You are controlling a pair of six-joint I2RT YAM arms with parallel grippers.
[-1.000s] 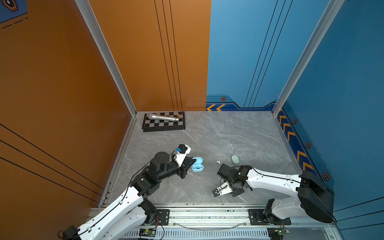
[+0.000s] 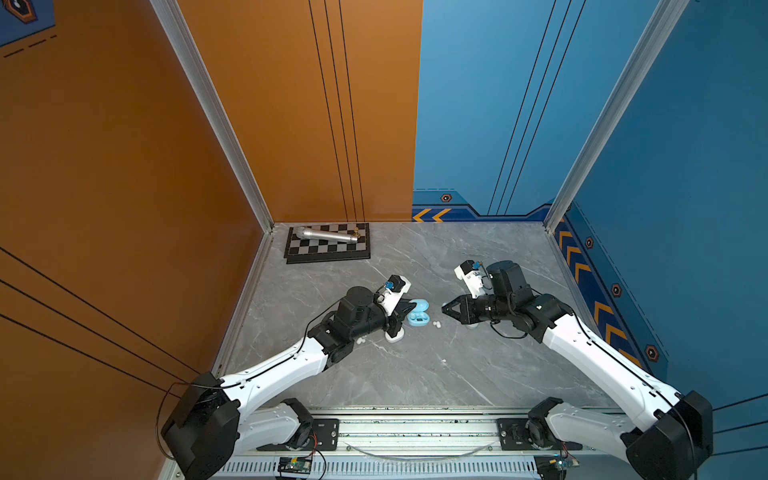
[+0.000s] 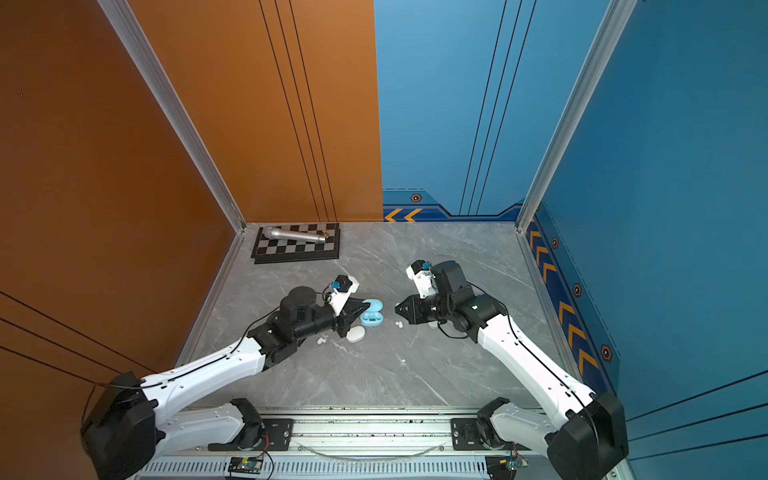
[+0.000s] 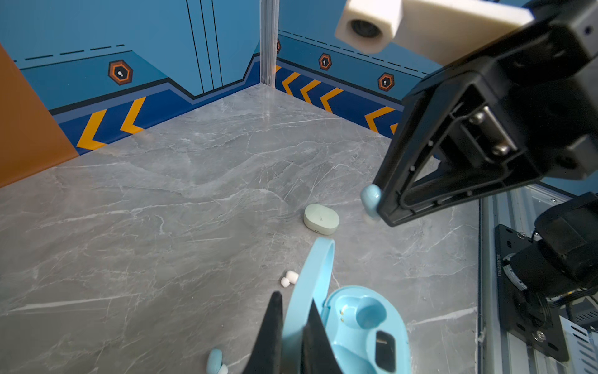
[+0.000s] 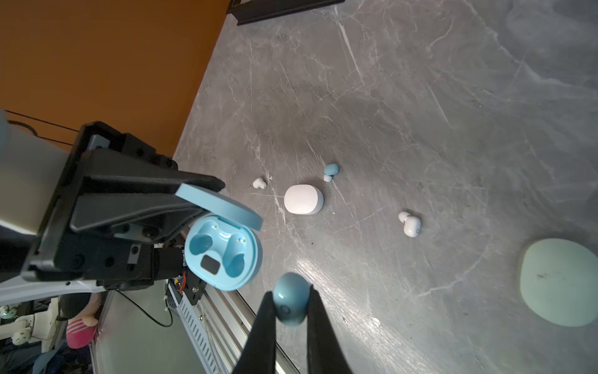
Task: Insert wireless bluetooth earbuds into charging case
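My left gripper is shut on the raised lid of the light-blue earbud case (image 5: 218,255), holding the open case above the table; the visible cavities look empty. My right gripper is shut on a light-blue earbud (image 5: 290,290), held to the right of the case, its tip toward it. Another blue earbud (image 5: 331,169) lies on the table, as do white earbuds (image 5: 411,225) and a small white pair (image 5: 259,183).
A white case (image 5: 303,199) and a pale green case (image 5: 557,280) lie on the grey table. A checkered board with a metal cylinder (image 2: 326,235) stands at the back left. The back middle is clear.
My right gripper has risen; my left has sunk a little. The left has moved right with the case; the right has swung up from the front of the table to face it.
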